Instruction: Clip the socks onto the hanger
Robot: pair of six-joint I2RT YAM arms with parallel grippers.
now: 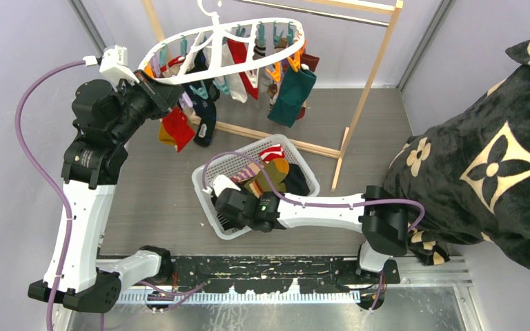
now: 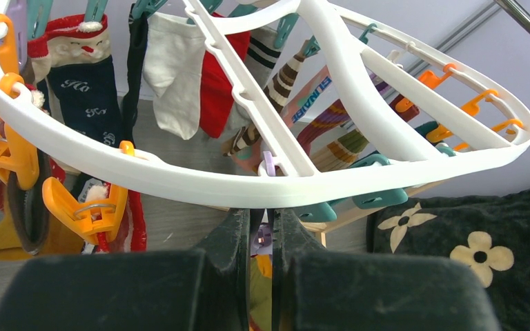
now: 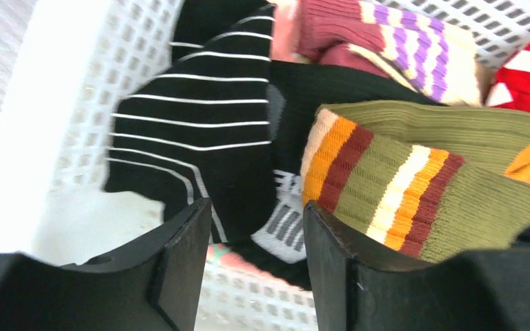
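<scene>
On the white oval hanger (image 1: 231,71), several socks hang from coloured clips, including a dark green sock (image 1: 294,94). My left gripper is at the hanger's near rim, shut on a lavender clip (image 2: 269,163), part of which shows below the rim between the fingers. No sock shows in that clip. Over the basket (image 1: 305,153), my right gripper stands part open, nothing between its fingers. Beneath it lie a black sock with white lines (image 3: 200,124) and a black sock with grey lettering (image 3: 286,214); an olive striped sock (image 3: 414,186) is close to the right finger.
A maroon, cream and purple sock (image 3: 414,52) and a red-and-white sock (image 1: 272,153) lie deeper in the basket. The basket's white wall (image 3: 41,124) rises beside the left finger. A wooden stand (image 1: 366,76) and a dark flowered cover (image 1: 483,165) bound the right side.
</scene>
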